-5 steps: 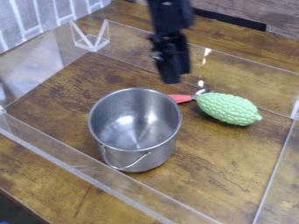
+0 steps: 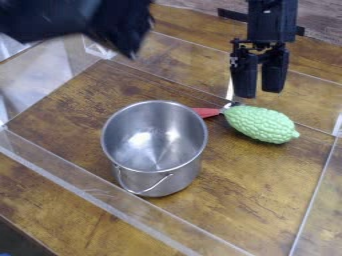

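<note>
My black gripper (image 2: 259,72) hangs open at the upper right, with nothing between its fingers, above and behind a pale green, bumpy vegetable-shaped object (image 2: 263,125). A steel pot (image 2: 154,147) with a wire handle stands at the lower middle. A red-handled utensil (image 2: 206,112) lies between the pot and the green object, partly hidden by it.
Clear plastic walls border the wooden work surface (image 2: 74,115). A dark blurred shape (image 2: 100,20) covers the upper left of the view. The wood left of the pot and at the lower right is bare.
My gripper has moved right from above and behind the pot to above the green object. A dark blurred shape has appeared at the upper left. The pot and green object are unmoved.
</note>
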